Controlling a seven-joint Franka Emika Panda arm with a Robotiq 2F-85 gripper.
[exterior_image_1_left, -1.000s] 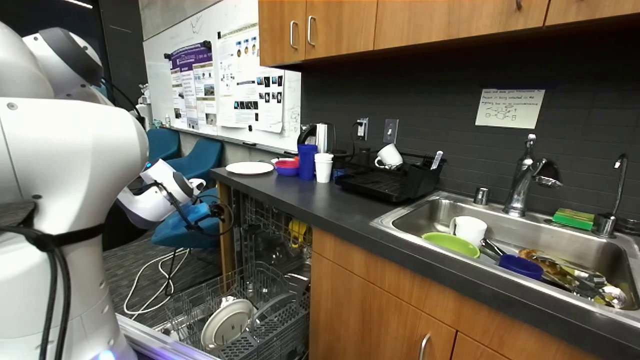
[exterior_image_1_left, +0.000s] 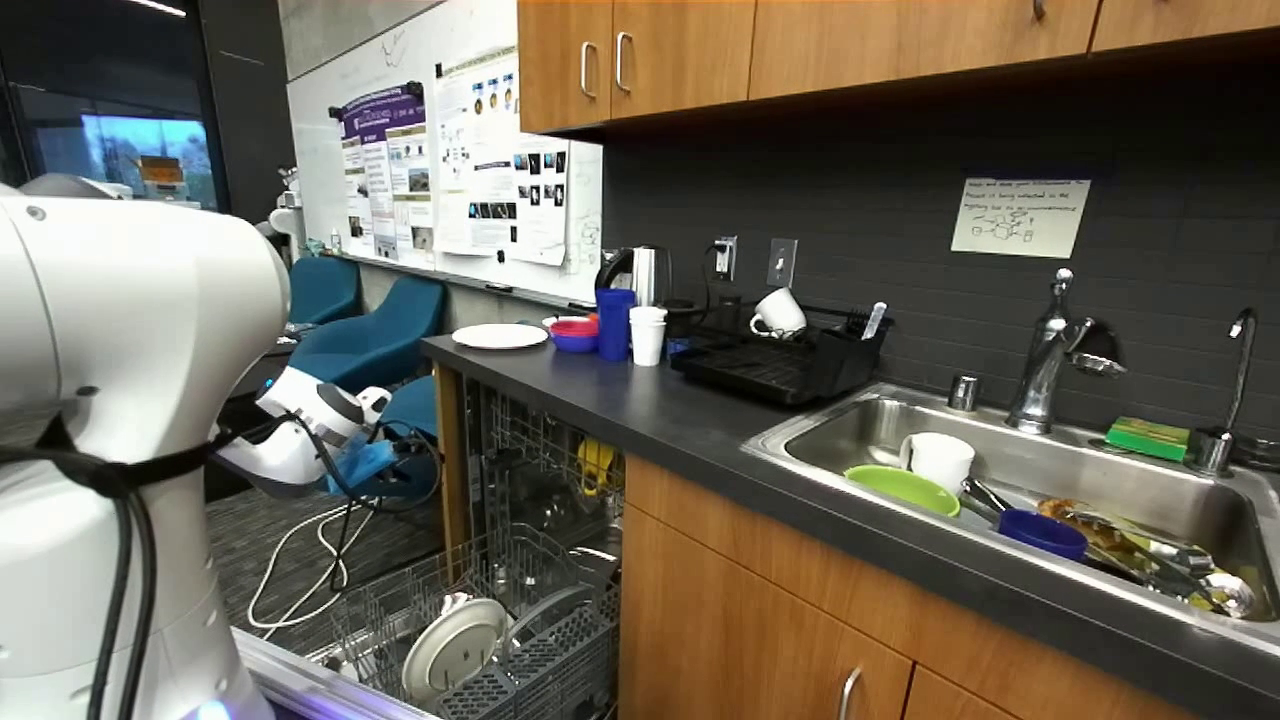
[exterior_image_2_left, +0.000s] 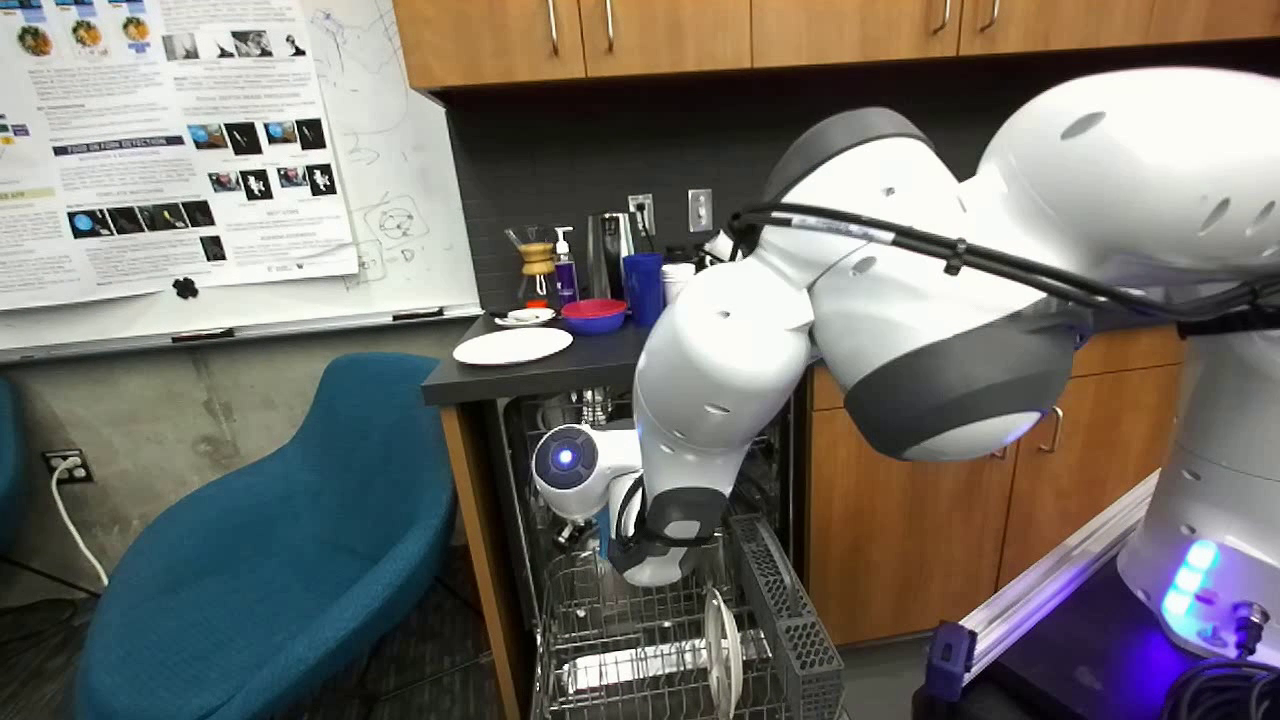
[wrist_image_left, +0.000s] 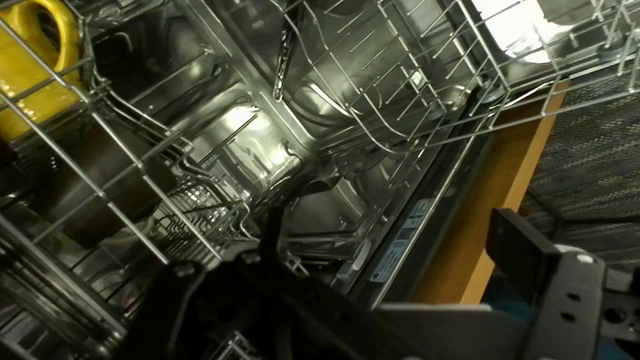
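Observation:
My gripper is open, with nothing between its fingers. In the wrist view it points into the dishwasher, one dark finger (wrist_image_left: 520, 252) showing clearly at the right and the other in shadow. A yellow mug (wrist_image_left: 39, 114) sits behind rack wires at the left of that view, with a dark brown cup (wrist_image_left: 102, 180) beside it. White plates (exterior_image_1_left: 456, 646) stand on edge in the pulled-out lower rack (exterior_image_2_left: 600, 612). Exterior view 1 has the wrist (exterior_image_1_left: 318, 420) left of the dishwasher opening, above the rack; the fingertips are hard to make out there.
A wooden end panel (exterior_image_1_left: 451, 480) borders the opening. On the counter (exterior_image_1_left: 564, 382) are a white plate (exterior_image_1_left: 499, 336), bowls (exterior_image_2_left: 594, 317), cups and a dish rack (exterior_image_1_left: 768, 366). The sink (exterior_image_1_left: 828, 446) holds dishes. A blue chair (exterior_image_2_left: 264, 540) stands left of the dishwasher.
The wrist has moved lower and slightly left in exterior view 1. The upper arm, raised at the top left before, has dropped mostly out of sight. Dishes have not moved.

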